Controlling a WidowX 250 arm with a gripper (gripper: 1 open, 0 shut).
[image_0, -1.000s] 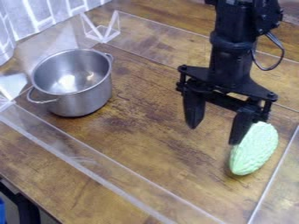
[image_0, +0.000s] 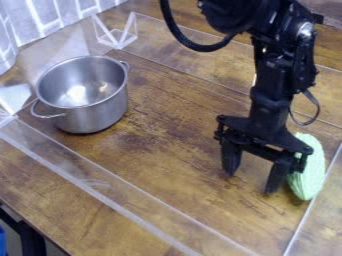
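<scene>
My black gripper (image_0: 251, 172) is low over the wooden table (image_0: 160, 200) at the right, its two fingers apart with nothing visible between them. Just right of it a pale green, textured, elongated object (image_0: 307, 172) lies on the table, partly behind the right side of the gripper. A steel pot (image_0: 78, 105) with side handles stands at the left, well apart from the gripper.
Clear plastic edging runs along the table's left and right sides. A patterned cloth (image_0: 40, 30) lies at the top left. The middle and front of the table are bare.
The gripper has come down lower, close beside the green object, and now covers part of it. The pot has not moved.
</scene>
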